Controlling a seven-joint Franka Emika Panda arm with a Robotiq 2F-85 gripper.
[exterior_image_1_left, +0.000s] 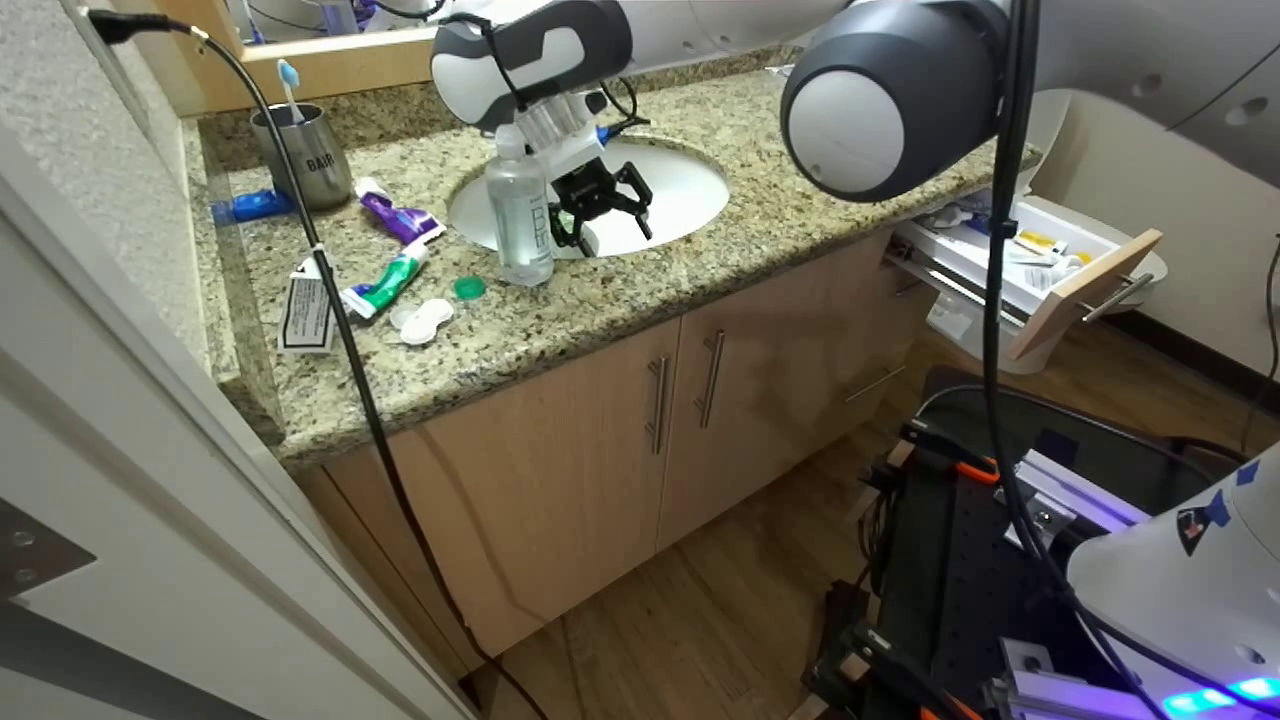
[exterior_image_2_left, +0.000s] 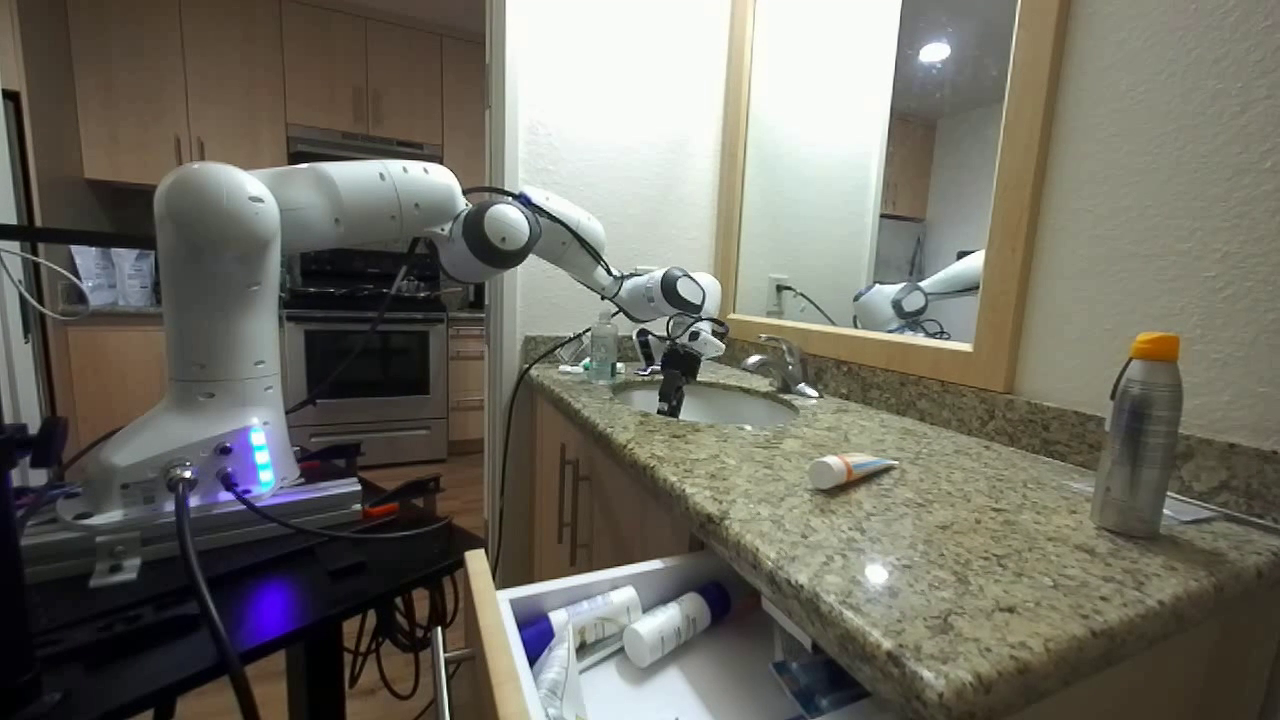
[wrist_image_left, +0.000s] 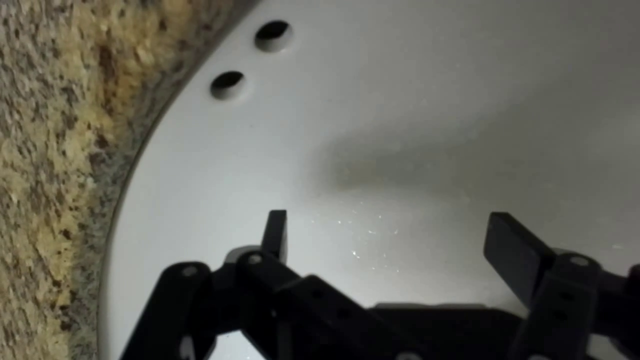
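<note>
My gripper is open over the white sink basin (wrist_image_left: 198, 180), and only bare basin shows between its fingers in the wrist view. From exterior view 1, the gripper (exterior_image_1_left: 614, 222) hangs within the sink's outline, just right of a clear pump bottle (exterior_image_1_left: 522, 216) on the counter. A small green patch shows beside the near finger there, too small to identify. Exterior view 2 has the gripper (exterior_image_2_left: 674, 390) low at the sink's left part.
Left of the sink lie a purple tube (exterior_image_1_left: 398, 218), a green tube (exterior_image_1_left: 393, 282) and a steel cup (exterior_image_1_left: 306, 162) holding a toothbrush. A white tube (exterior_image_2_left: 849, 469) and a spray can (exterior_image_2_left: 1140, 438) occupy the other counter end. A drawer (exterior_image_2_left: 636, 636) stands pulled out.
</note>
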